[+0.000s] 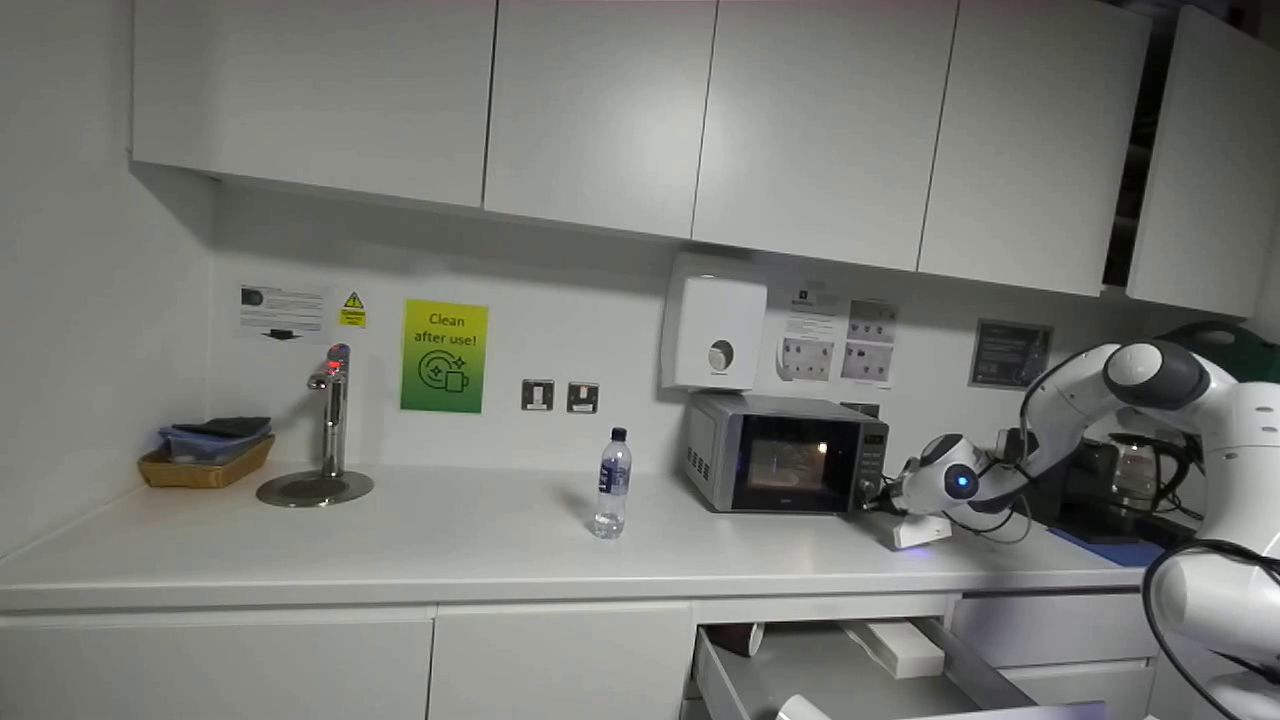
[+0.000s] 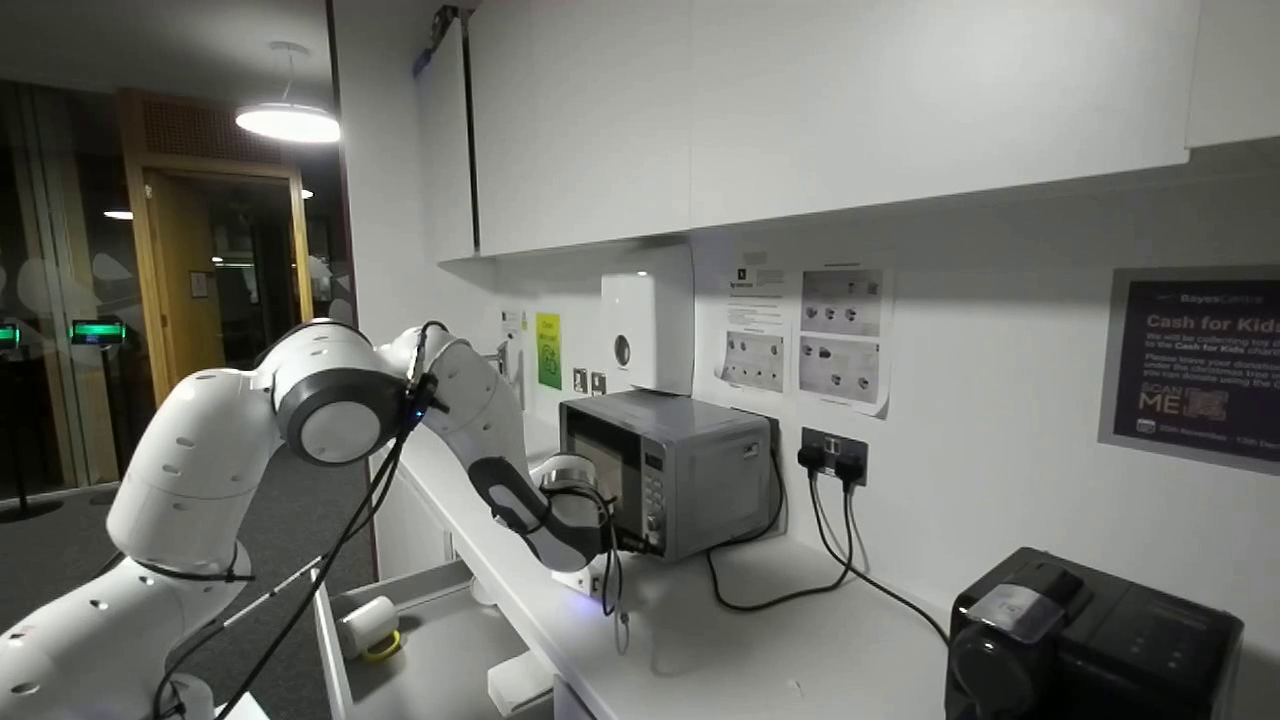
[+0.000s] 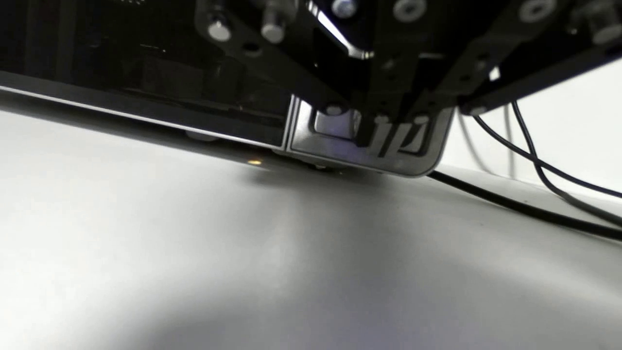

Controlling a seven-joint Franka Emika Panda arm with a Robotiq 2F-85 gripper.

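Observation:
The grey microwave (image 1: 786,456) stands on the counter, its door shut and a warm light glowing behind the glass. My gripper (image 1: 870,496) is at the lower part of its control panel, right of the door. In the wrist view, the shut gripper is in front of the panel's bottom buttons (image 3: 334,124), with nothing seen between the fingers. Whether the tips still touch a button is hard to tell, as dark linkages cover much of the panel. From the side, the arm's hand hides the panel's lower end (image 2: 654,528).
A water bottle (image 1: 612,486) stands on the counter left of the microwave. Below, an open drawer (image 1: 816,672) holds cups and a white box. Black power cables (image 2: 768,607) run behind the microwave. Counter space (image 1: 468,528) around the bottle is clear.

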